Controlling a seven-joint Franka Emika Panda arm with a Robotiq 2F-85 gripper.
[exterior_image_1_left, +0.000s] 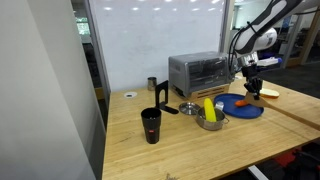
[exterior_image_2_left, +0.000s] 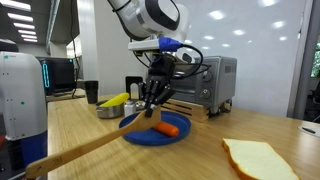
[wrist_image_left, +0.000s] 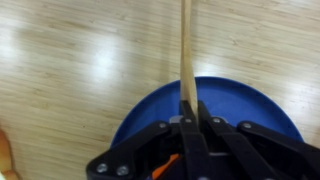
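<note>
My gripper (exterior_image_2_left: 150, 108) is shut on the end of a long, flat wooden utensil (exterior_image_2_left: 90, 146). The utensil slants down from the fingers toward the near left in exterior view 2, and in the wrist view its narrow edge (wrist_image_left: 187, 55) points away from the fingers. Below the gripper is a blue plate (wrist_image_left: 245, 92) on the table. An orange-red, carrot-like item (exterior_image_2_left: 167, 129) lies on that plate beside the fingers; in the wrist view the gripper mostly covers it. Whether the utensil touches the plate, I cannot tell.
A metal pot (exterior_image_1_left: 210, 124) with a yellow item (exterior_image_1_left: 209, 108) stands left of the plate. Behind is a toaster oven (exterior_image_1_left: 194, 72). Bread (exterior_image_2_left: 258, 158) lies on the other side. A black cup (exterior_image_1_left: 151, 125) stands far left; the front table is mostly clear.
</note>
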